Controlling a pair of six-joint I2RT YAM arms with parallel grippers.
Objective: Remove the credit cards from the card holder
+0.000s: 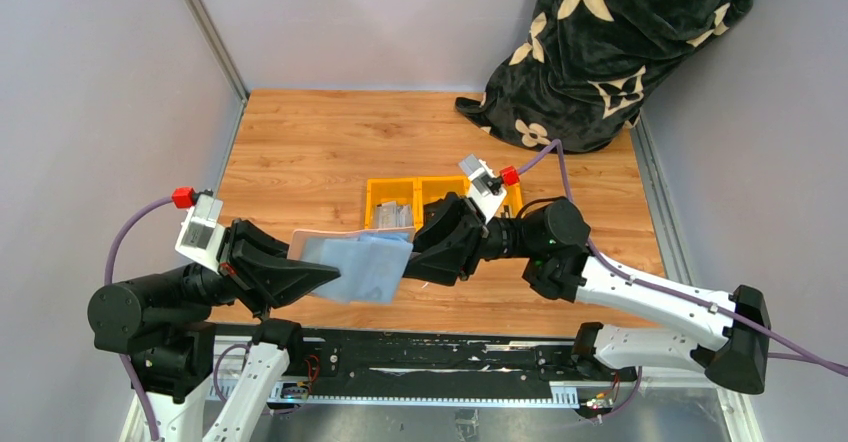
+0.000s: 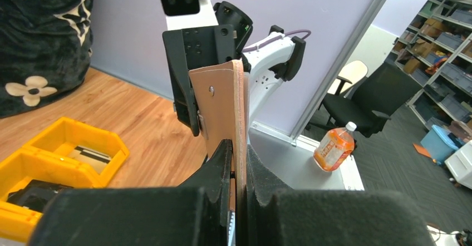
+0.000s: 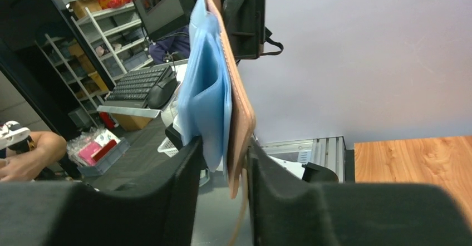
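Observation:
My left gripper (image 1: pixel 335 271) is shut on the card holder (image 1: pixel 366 268), a tan folder with soft blue sleeves. In the left wrist view the tan cover (image 2: pixel 218 98) stands edge-on, its lower part between the fingers. At the holder's right edge is my right gripper (image 1: pixel 414 249), its fingers partly open. In the right wrist view the blue sleeves (image 3: pixel 207 84) fan out beside the tan cover, and the holder's near end reaches down between the spread fingers. A thin tan strip (image 3: pixel 240 218) hangs below it. No separate card can be made out in the sleeves.
Behind the holder, a yellow divided tray (image 1: pixel 375 187) on the wooden table (image 1: pixel 320 142) contains clear and black items. A dark flowered cushion (image 1: pixel 620 42) fills the back right corner. The table's left side is bare.

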